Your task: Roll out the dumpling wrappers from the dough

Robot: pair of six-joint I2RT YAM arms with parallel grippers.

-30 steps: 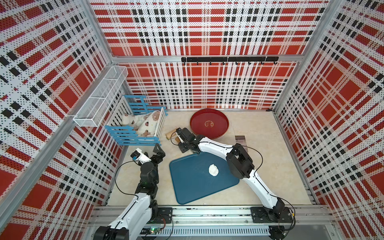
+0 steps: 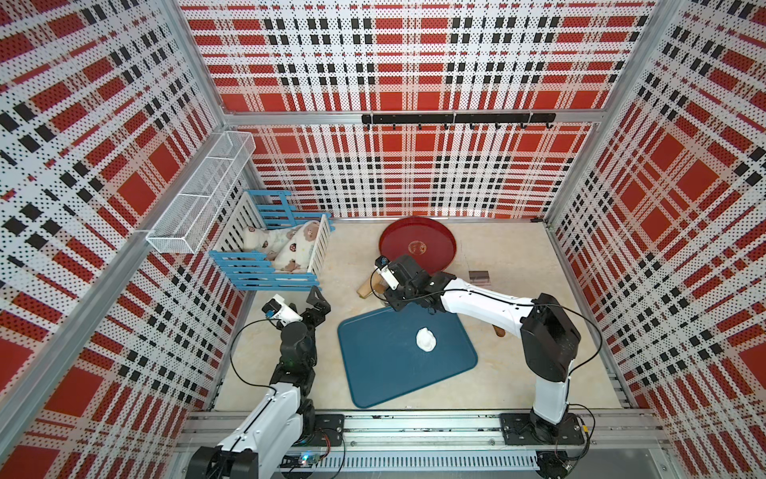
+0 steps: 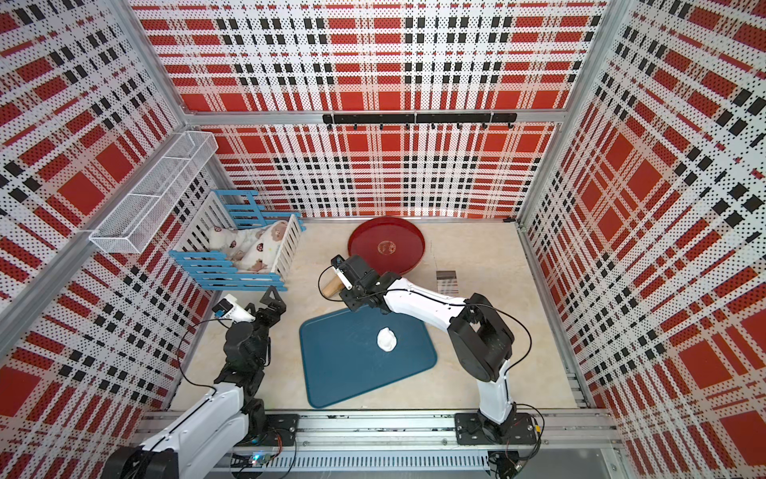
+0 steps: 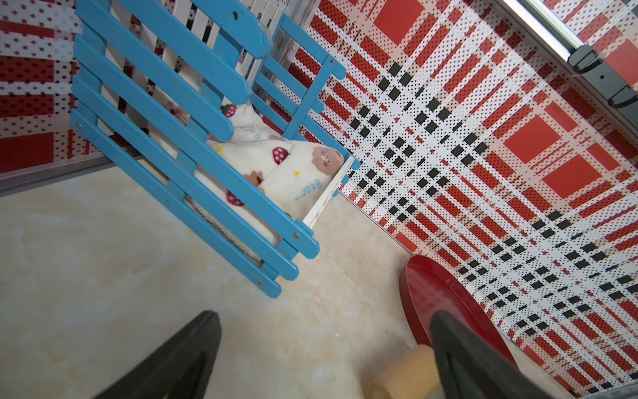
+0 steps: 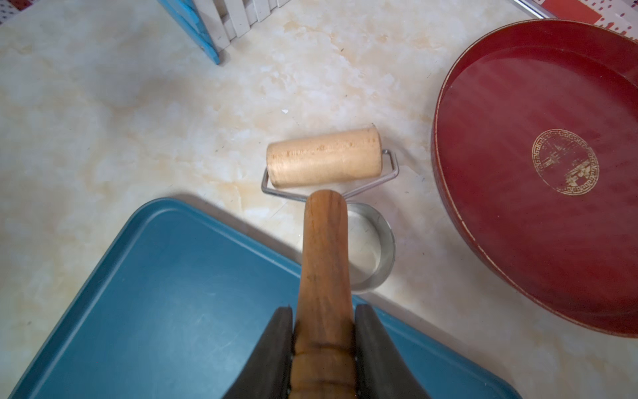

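My right gripper is shut on the wooden handle point(image 5: 322, 246) of a roller tool, whose pale wooden roller point(image 5: 322, 156) on a metal frame hangs ahead of the fingers, over a round metal ring point(image 5: 382, 249). A white lump of dough point(image 2: 425, 339) lies on the blue tray point(image 2: 383, 367), below and in front of that arm. My left gripper point(image 2: 315, 297) stands open near the blue crib, nothing between its fingers; the left wrist view shows the roller point(image 4: 402, 375) beyond it.
A red round tray point(image 3: 386, 231) lies at the back. The slatted crib point(image 3: 227, 279) with printed cloth is at the back left. A small striped object point(image 3: 447, 281) lies right of the red tray, and the counter's right side is mostly clear.
My right gripper has moved to the right with the roller, and that arm's elbow has swung right, away from over the blue tray. The left arm has not moved.
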